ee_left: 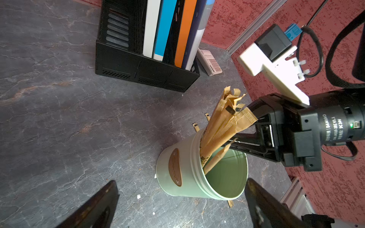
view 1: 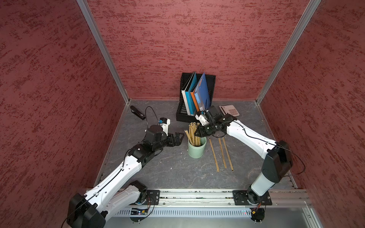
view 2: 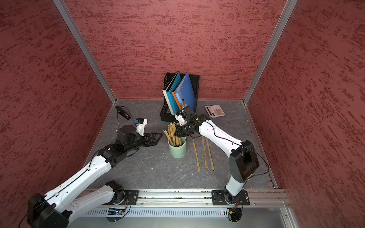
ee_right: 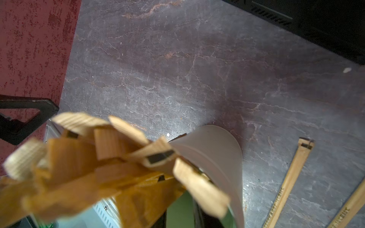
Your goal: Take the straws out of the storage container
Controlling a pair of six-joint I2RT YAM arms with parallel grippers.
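Note:
A pale green container (view 1: 196, 151) in mid-table holds a bundle of paper-wrapped straws (ee_left: 222, 125), leaning to one side. My right gripper (view 1: 198, 131) is at the container's mouth against the straw tops; its fingertips are partly hidden by the straws in the right wrist view, and it is open. My left gripper (view 1: 178, 138) stands open to the left of the container, nothing between its fingers, level with the straws. Several loose straws (view 2: 195, 153) lie on the table to the right of the container.
A black rack (view 1: 182, 115) with upright folders stands behind the container. A pink calculator (view 2: 214, 110) lies at back right, a black stapler-like object (view 1: 137, 112) at back left. The front-middle table is mostly clear.

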